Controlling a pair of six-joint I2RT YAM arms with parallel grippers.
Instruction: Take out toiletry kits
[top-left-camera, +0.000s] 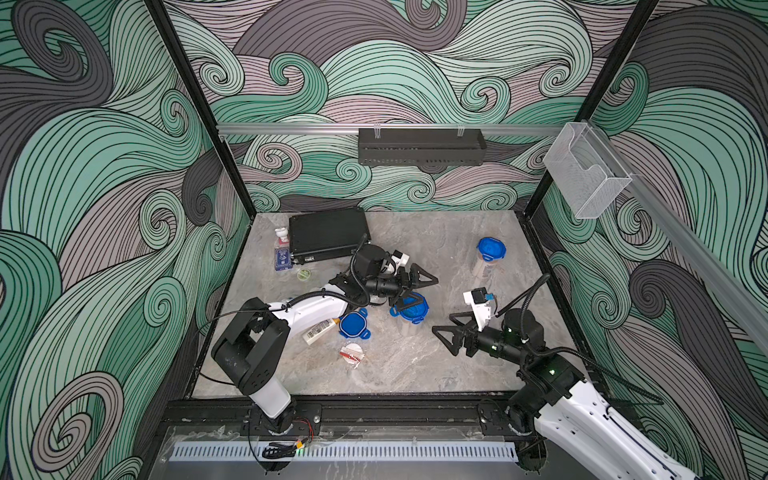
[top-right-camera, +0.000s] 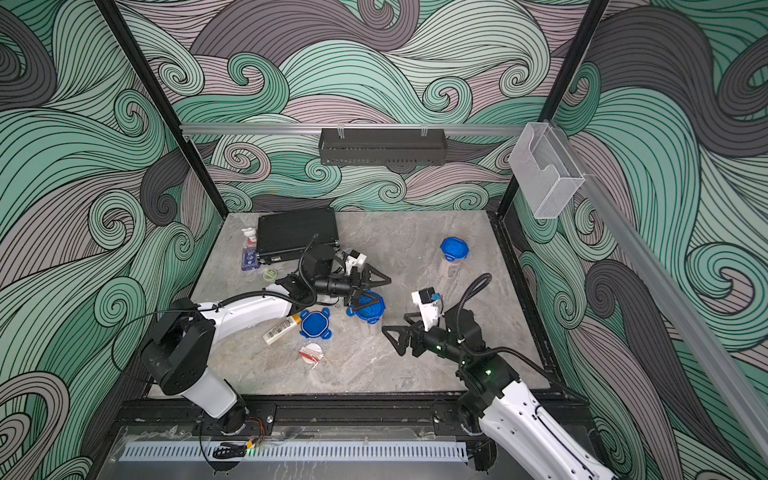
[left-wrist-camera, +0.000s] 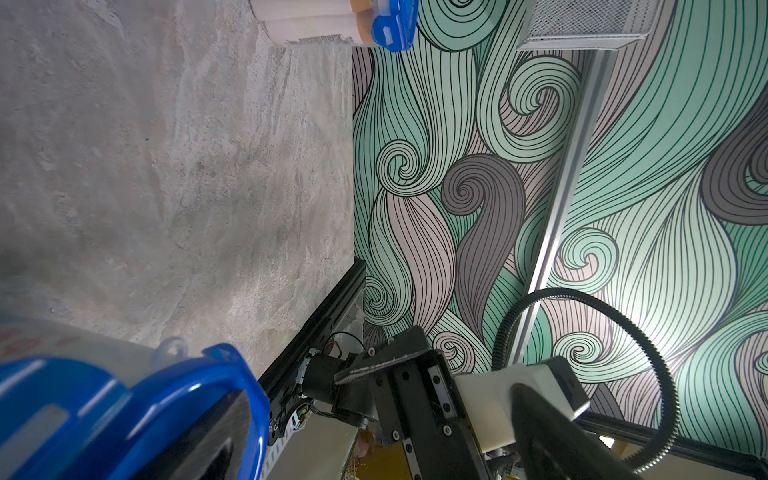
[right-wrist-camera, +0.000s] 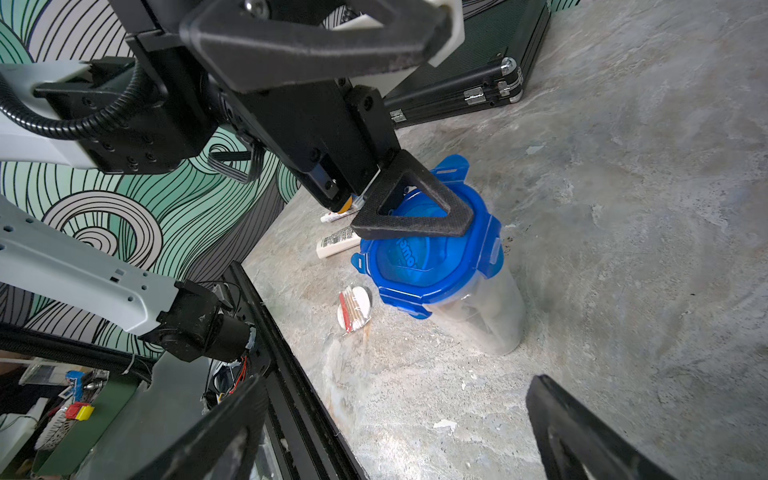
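A cylindrical clear container with blue lid stands mid-table under my left gripper, which is open, one finger over the lid. My right gripper is open to the right front of it, empty. A second blue lid lies left of it, beside a white tube. A small red-and-white packet lies at the front. Another blue-lidded container stands back right.
A black case lies back left, with a blue packet and a green ring nearby. The right middle of the table is clear.
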